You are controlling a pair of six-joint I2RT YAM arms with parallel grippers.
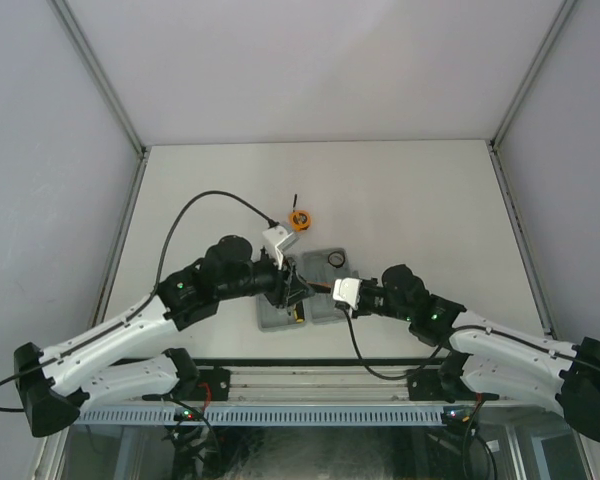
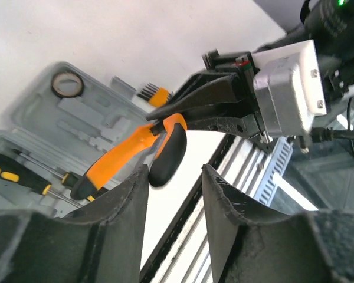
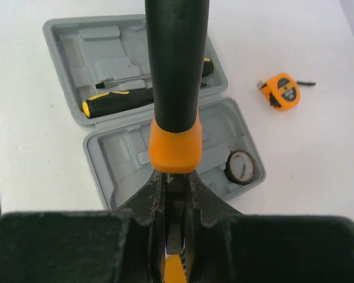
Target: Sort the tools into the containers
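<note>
Orange-and-black-handled pliers (image 2: 115,160) hang over the containers, handles pointing towards my left gripper. My right gripper is shut on their metal head; the right wrist view shows the handles edge-on. In the left wrist view, my left gripper is open, its fingertips apart and close to the handle ends, not closed on them. Grey container (image 3: 58,56) holds screwdrivers with black and yellow handles (image 3: 118,103). In the other grey container (image 3: 100,171) lies a roll of black tape (image 3: 240,167). An orange tape measure (image 3: 281,92) rests on the bare table.
A brush (image 2: 155,95) with an orange part lies by the tape container's edge. Both arms meet closely above the containers. The back of the table (image 1: 400,190) and its right side are clear.
</note>
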